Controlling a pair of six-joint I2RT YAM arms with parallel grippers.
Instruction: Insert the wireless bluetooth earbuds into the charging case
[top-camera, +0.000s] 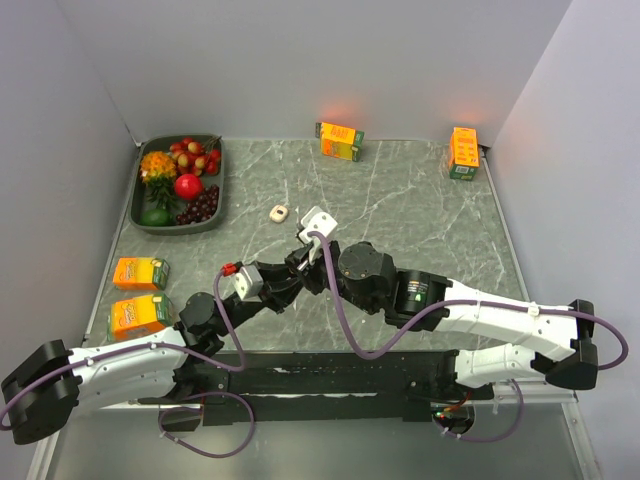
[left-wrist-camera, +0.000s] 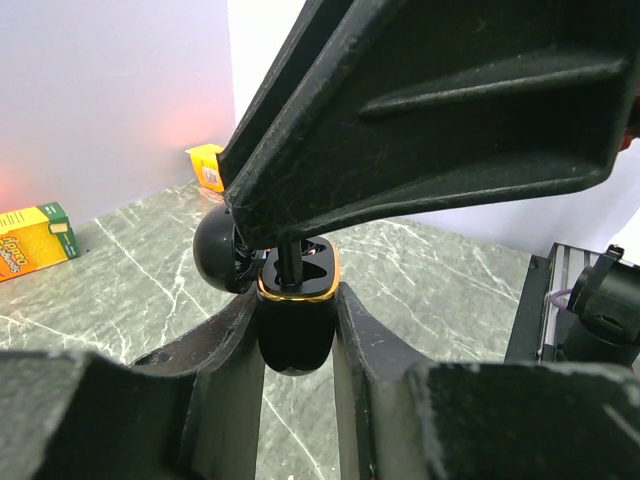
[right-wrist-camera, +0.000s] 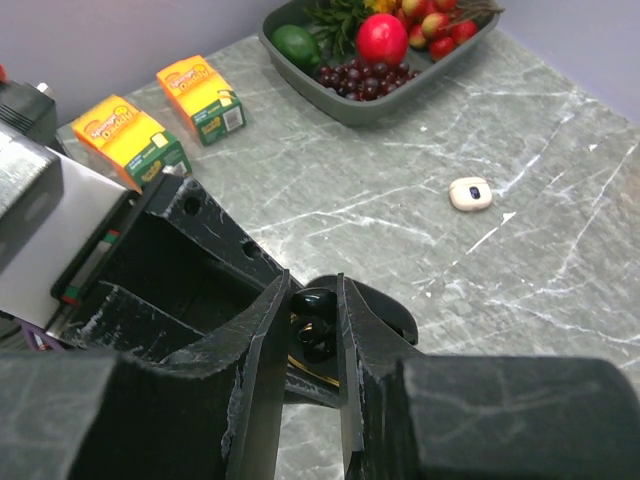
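Observation:
The black, gold-trimmed charging case (left-wrist-camera: 296, 335) is held upright in my left gripper (top-camera: 292, 280), between its fingers in the left wrist view; its rounded lid stands open at the left. My right gripper (top-camera: 305, 262) is over the case, shut on a dark earbud (right-wrist-camera: 314, 300) that is largely hidden by the fingertips. In the left wrist view the earbud's stem (left-wrist-camera: 291, 262) reaches down into the top of the case. How deep it sits is hard to tell.
A small white object (top-camera: 279, 213) lies on the marble table (top-camera: 380, 190). A fruit tray (top-camera: 136, 215) is at the back left. Orange-green boxes (top-camera: 141, 273) stand along the left, back and right edges. The table's middle behind the grippers is clear.

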